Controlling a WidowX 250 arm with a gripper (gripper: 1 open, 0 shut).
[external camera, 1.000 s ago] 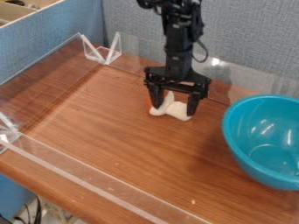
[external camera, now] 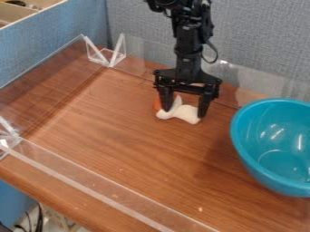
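My gripper (external camera: 184,100) hangs open over a white soft object (external camera: 179,114) with an orange part (external camera: 158,101) at its left end, lying on the wooden table (external camera: 109,154). Its fingers reach down on either side of the object; whether they touch it I cannot tell. A teal bowl (external camera: 270,145) stands at the right, apart from the object.
Clear plastic edging runs along the table's sides, with white brackets (external camera: 105,54) at the back left. A grey padded wall rises behind. The left and front of the table are clear.
My gripper has shifted very slightly over the white object. The bowl has not moved.
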